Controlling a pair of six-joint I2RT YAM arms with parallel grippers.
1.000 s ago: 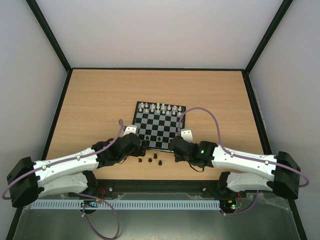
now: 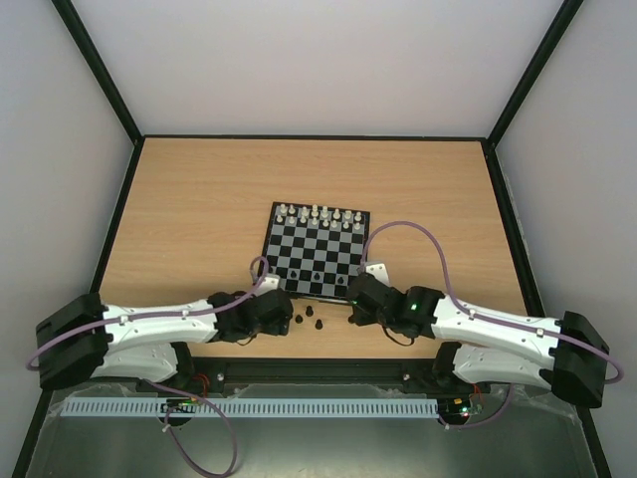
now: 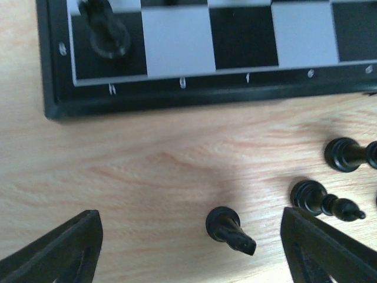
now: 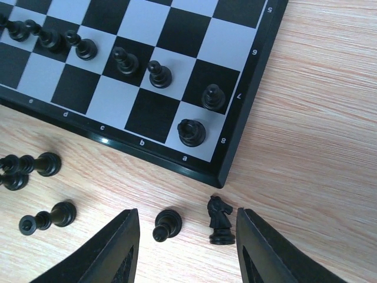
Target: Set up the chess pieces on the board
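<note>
The chess board (image 2: pixel 311 249) lies mid-table, white pieces (image 2: pixel 320 214) filling its far rows. Black pieces stand on the near rows, including a black rook (image 4: pixel 191 133) in the corner square and a pawn (image 4: pixel 213 96) before it. My left gripper is open over the wood in front of the board. Below it, between the spread fingers in its view, stands a slanted-top black piece (image 3: pixel 228 229). Also open, my right gripper hangs near the a8 corner, with a standing black piece (image 4: pixel 167 224) and a toppled black knight (image 4: pixel 220 221) between its fingers in view.
More loose black pieces stand in front of the board: one with a pointed top (image 3: pixel 325 200) and another (image 3: pixel 350 154) right beside the left gripper's view. The table (image 2: pixel 189 219) is clear behind and to both sides of the board.
My left arm has swung right and toward the front edge, now covering one of the loose pieces in the top view. My right gripper has shifted slightly right.
</note>
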